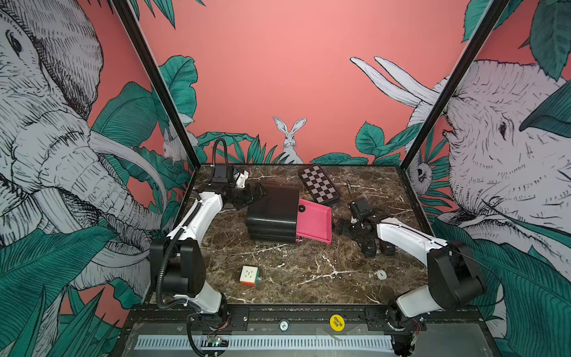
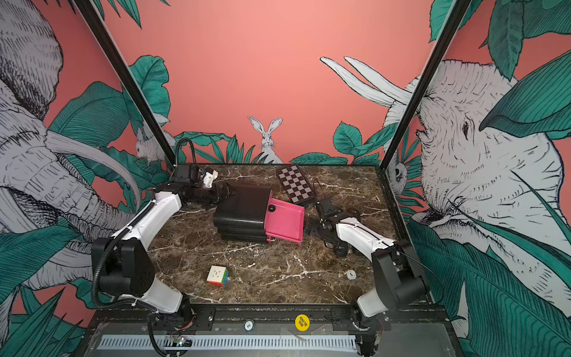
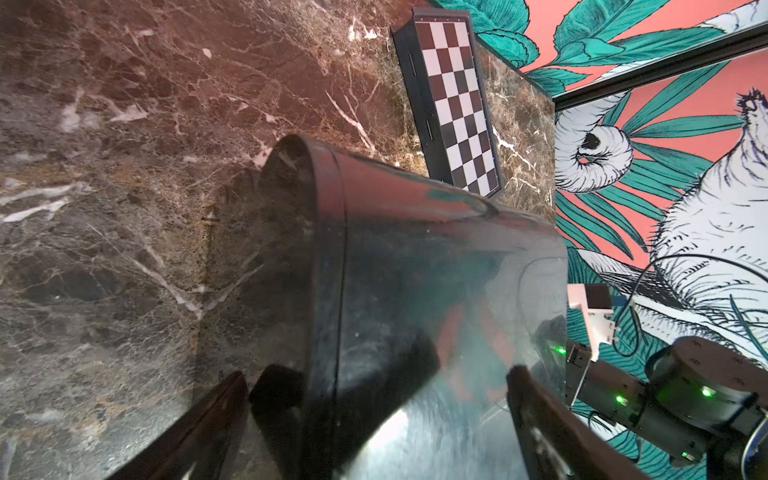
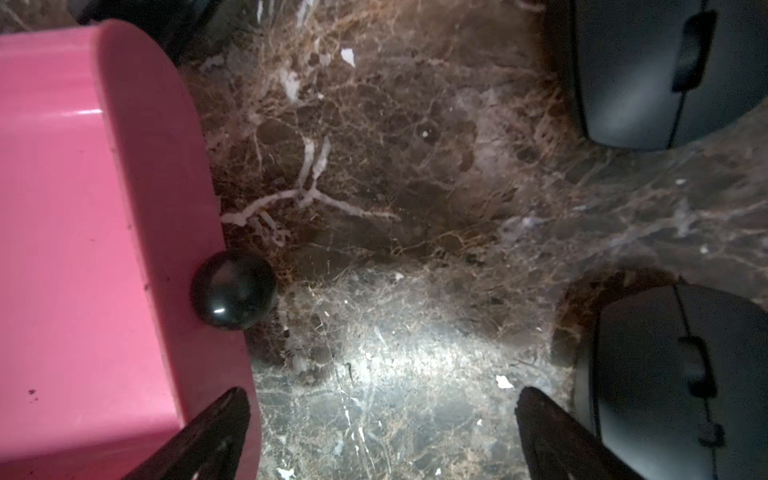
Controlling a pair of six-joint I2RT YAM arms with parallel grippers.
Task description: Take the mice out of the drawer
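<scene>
The pink drawer (image 1: 315, 225) sticks out to the right from a glossy black case (image 1: 272, 214); the visible floor of the drawer is bare. A round black knob (image 4: 232, 289) sits on its front. Two black mice lie on the table outside it: one mouse (image 4: 664, 72) at the upper right of the right wrist view, another mouse (image 4: 672, 384) below it. My right gripper is open just off the drawer front, no object between its fingers. At the case's left end, my left gripper has its fingers spread wide, the case's edge showing between them.
A checkered board (image 1: 319, 184) lies behind the case. A Rubik's cube (image 1: 249, 275) sits at the front left, and a small pale piece (image 1: 381, 275) at the front right. The front middle of the table is clear.
</scene>
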